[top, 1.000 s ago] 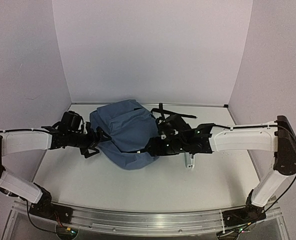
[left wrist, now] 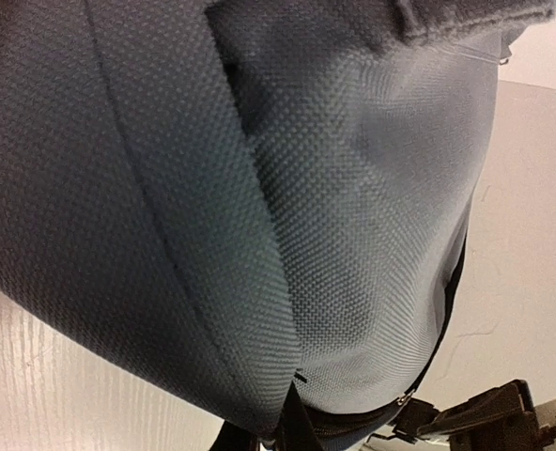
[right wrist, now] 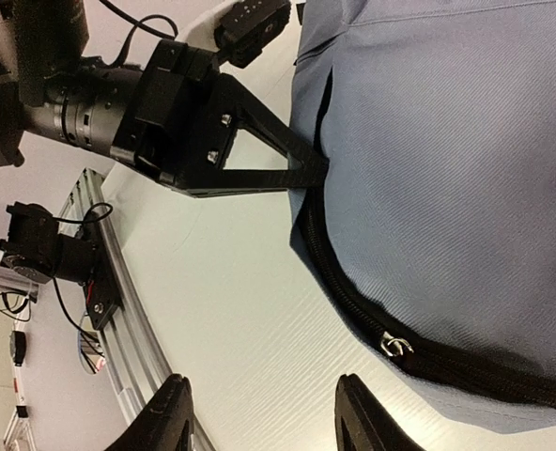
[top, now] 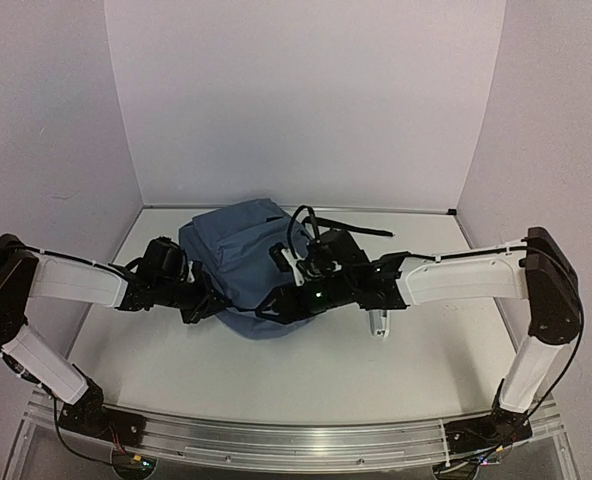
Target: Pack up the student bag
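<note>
The blue-grey bag lies flat on the table, its front edge lined by a black zipper. A metal zipper pull sits partway along that zipper in the right wrist view. My left gripper is shut on the bag's edge at the zipper's left end; in the left wrist view its fingertips meet at the gathered fabric. Over the bag's front right part is my right gripper. Its two fingers stand wide apart, nothing between them, short of the zipper pull.
A black strap stretches right from the bag's back. Under the right arm, a small white object is partly hidden, so I cannot tell what it is. The table front and right side are clear.
My left gripper has moved right and slightly down onto the bag's edge and closed there. The right gripper has shifted left across the bag's front, its fingers now apart.
</note>
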